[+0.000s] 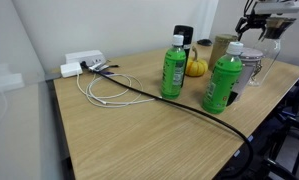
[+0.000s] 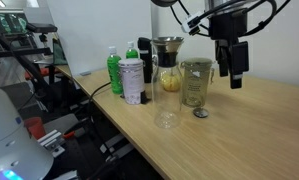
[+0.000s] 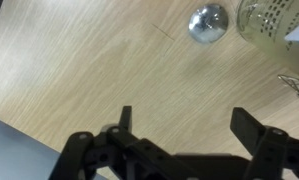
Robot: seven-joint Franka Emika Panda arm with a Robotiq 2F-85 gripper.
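My gripper is open, with bare table showing between its fingertips in the wrist view. In exterior view 2 it hangs above the table, to the right of a yellowish-green canister (image 2: 197, 82). A small shiny round metal piece (image 3: 208, 22) lies on the wood at the top of the wrist view, apart from the fingers. Beside it is the perforated side of the canister (image 3: 274, 20), cut off by the frame edge. A clear jar (image 2: 167, 108) stands left of the canister, a metal bowl-like top (image 2: 168, 44) above it.
A white patterned can (image 2: 134, 82), two green bottles (image 1: 223, 82) and a small orange pumpkin (image 1: 196, 67) stand near the jar. A black cable (image 1: 164, 99) and a white cord (image 1: 107, 94) cross the table. Exterior view 2 shows free wood at the right.
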